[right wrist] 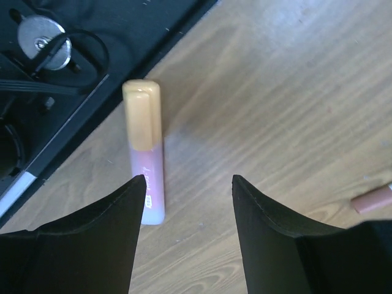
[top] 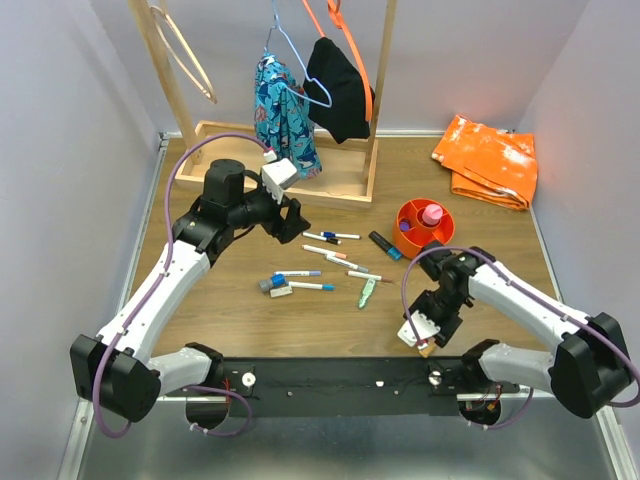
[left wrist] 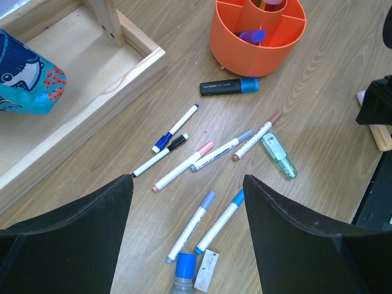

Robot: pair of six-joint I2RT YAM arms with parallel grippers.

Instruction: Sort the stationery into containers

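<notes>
Pens [left wrist: 184, 165] lie loose mid-table, with a dark marker [top: 385, 245], a green item [top: 366, 292], a blue bottle [left wrist: 185, 269] and a pale block [left wrist: 206, 269]. An orange divided holder [top: 409, 236] has items inside. My left gripper hangs open above the pens, empty. My right gripper is low at the front-right edge, fingers apart, over a peach-and-lilac piece [right wrist: 144, 122], which lies on the wood beside the left finger, not held.
A wooden rack [top: 210, 135] with hanging clothes stands at the back. A folded orange sheet [top: 490, 155] lies back right. A dark rail [top: 320, 385] runs along the front edge.
</notes>
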